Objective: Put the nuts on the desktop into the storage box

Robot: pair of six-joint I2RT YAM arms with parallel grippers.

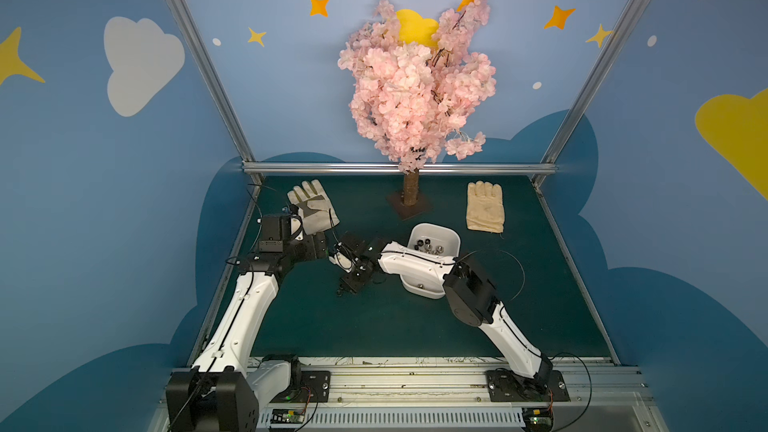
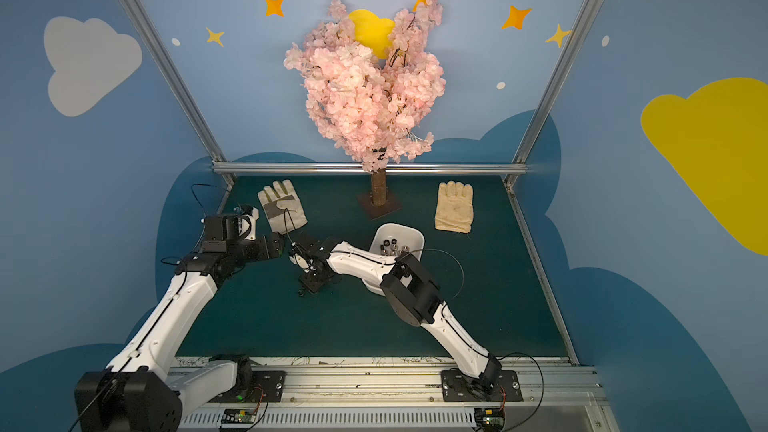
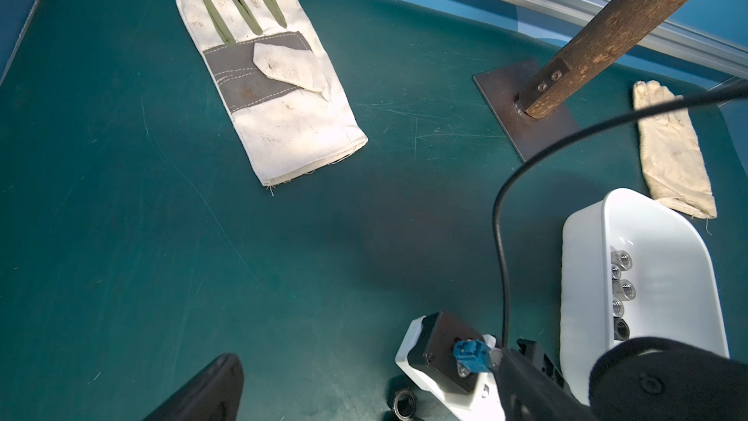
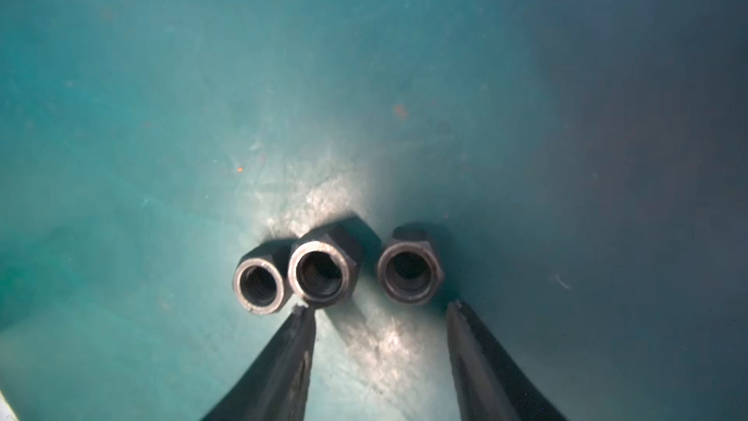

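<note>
In the right wrist view three dark hex nuts stand on the green desktop: a left nut (image 4: 260, 284), a middle nut (image 4: 321, 271) close against it, and a right nut (image 4: 410, 269) slightly apart. My right gripper is open over them, its fingertips just below the middle and right nuts in that view, with nothing gripped. The white storage box (image 3: 584, 280) holds several nuts (image 3: 623, 290). My left gripper has its fingers spread wide over the left of the desk, nothing between them but a view of the right arm and the desktop beneath.
A white-grey glove (image 1: 314, 208) lies at back left, a cream glove (image 1: 485, 207) at back right. Between them stands a blossom tree on a square base (image 1: 409, 206). The right arm's white link (image 1: 416, 265) passes over the box. Bare desktop (image 1: 320, 328) lies in front.
</note>
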